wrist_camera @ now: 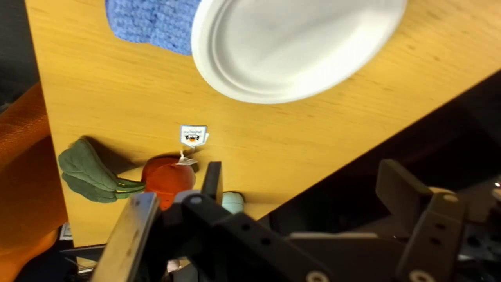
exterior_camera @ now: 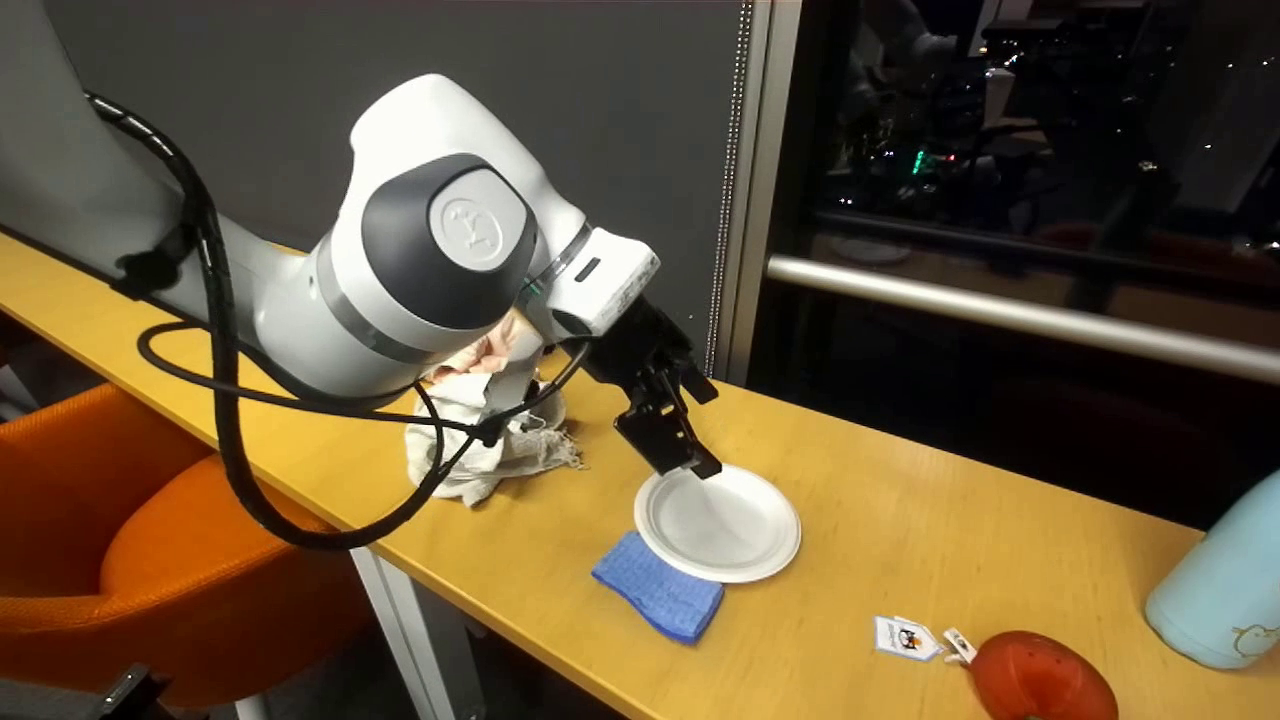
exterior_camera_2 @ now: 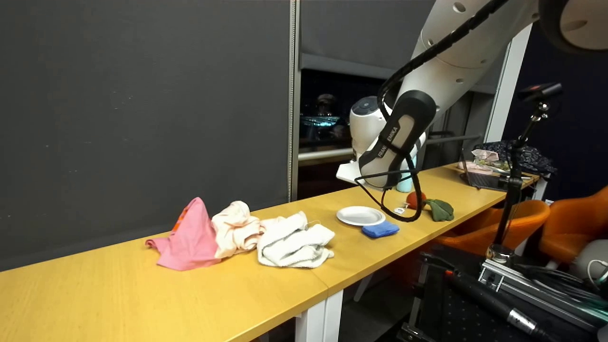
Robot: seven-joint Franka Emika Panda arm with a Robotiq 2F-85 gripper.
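My gripper [exterior_camera: 705, 430] hangs in the air behind and above the white plate [exterior_camera: 720, 528], its fingers apart. Nothing lies between the fingers in the wrist view, where they stand wide of each other. The plate is empty, resting flat on the table, and touches or slightly overlaps a folded blue cloth [exterior_camera: 661, 586]. A red plush vegetable [wrist_camera: 168, 179] with green leaves [wrist_camera: 89, 171] lies farther along the table, a paper tag [wrist_camera: 193, 135] beside it. Crumpled white [exterior_camera_2: 293, 242], cream [exterior_camera_2: 234, 228] and pink [exterior_camera_2: 191, 236] cloths lie together on the other side of the plate.
A light-blue bottle [exterior_camera: 1224, 582] stands upright past the red plush. The window rail [exterior_camera: 1020, 314] runs behind the table. Bare tabletop [exterior_camera_2: 114, 285] stretches beyond the pink cloth, and orange chairs [exterior_camera: 204, 552] stand at the front edge.
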